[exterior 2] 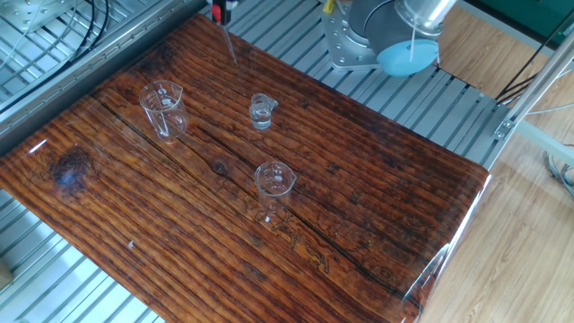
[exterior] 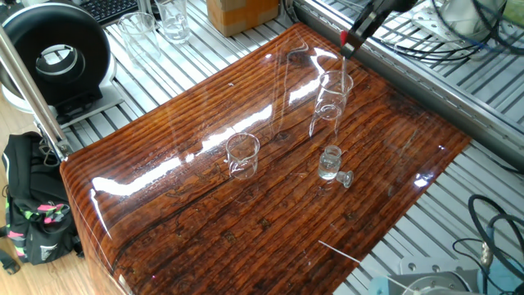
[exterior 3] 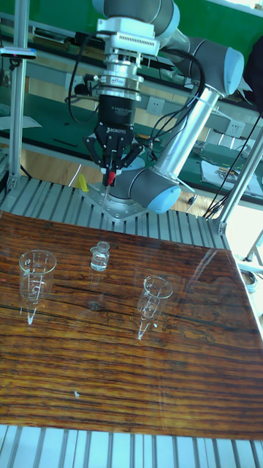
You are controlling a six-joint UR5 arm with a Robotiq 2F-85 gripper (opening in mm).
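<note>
My gripper (exterior 3: 110,170) is shut on the red bulb (exterior 3: 110,178) of a dropper, its thin glass tube (exterior 2: 230,47) pointing down. In exterior view 2 the tube hangs near the table's arm-side edge. A small clear glass bottle (exterior: 329,162) with liquid stands upright on the table. Its glass stopper (exterior: 345,179) appears to lie right beside it. Two clear beakers stand apart on the wood: one beaker (exterior 2: 165,109) with a spout, and another beaker (exterior 2: 273,180). Whether the beakers hold liquid or the tube is filled cannot be told.
The glossy wooden table (exterior: 188,238) has wide bare areas round the glassware. More glass beakers (exterior: 139,37) and a cardboard box (exterior: 241,15) stand on the slatted surface beyond it. A metal rail (exterior: 393,70) runs along one edge.
</note>
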